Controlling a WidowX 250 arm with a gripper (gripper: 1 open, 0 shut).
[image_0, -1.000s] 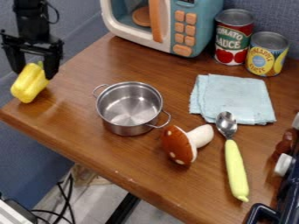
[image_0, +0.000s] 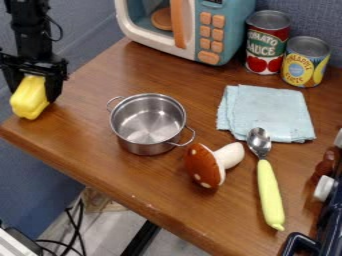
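Observation:
My black gripper is at the far left edge of the table, low over a yellow oblong object, with its fingers around the upper end of that object. Whether the fingers grip it or only surround it is hard to tell. A steel pot with two handles stands to the right of it.
A toy microwave, two cans, a folded cloth, a mushroom, a spoon with a yellow handle and dark items occupy the wooden table. The upper left surface is clear.
My gripper has moved slightly down over the yellow object, covering more of its upper end. The other objects have not moved.

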